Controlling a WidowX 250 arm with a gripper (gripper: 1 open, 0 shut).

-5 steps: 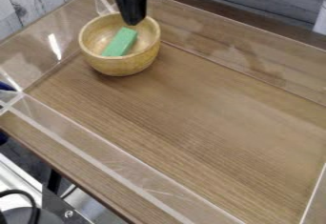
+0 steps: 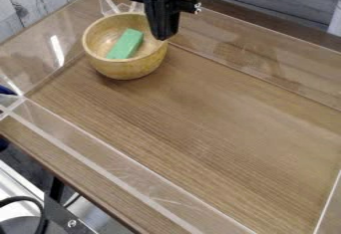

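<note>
A round wooden bowl sits at the back left of the table, holding a green block that lies tilted inside. My black gripper hangs over the bowl's back right rim, above and to the right of the block, with its fingertips close together. It looks shut, and I see nothing between its fingers.
The wooden table is bare across the middle, front and right. Clear strips run along its left and front edges, with black cables beyond the lower left. A white object stands at the back right edge.
My gripper has moved to the right and slightly down over the last second. The bowl and the green block look unmoved.
</note>
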